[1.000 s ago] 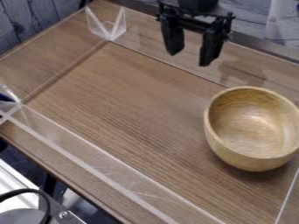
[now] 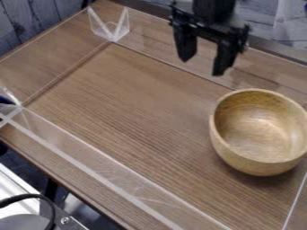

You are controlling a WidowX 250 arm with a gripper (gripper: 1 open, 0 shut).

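Note:
My gripper (image 2: 206,56) hangs over the back right of the wooden table, dark and somewhat blurred, with its two fingers spread apart and pointing down. Nothing shows between them. A large empty round wooden bowl (image 2: 257,130) stands at the right of the table, below and to the right of the gripper, apart from it.
The wide middle and left of the table (image 2: 120,117) are bare. Clear plastic corner guards stand at the back left and along the left edge. A white object with black cables (image 2: 27,217) sits off the table at the lower left.
The gripper has shifted a little to the right and turned slightly, its right finger now farther right and lower. The bowl has not moved.

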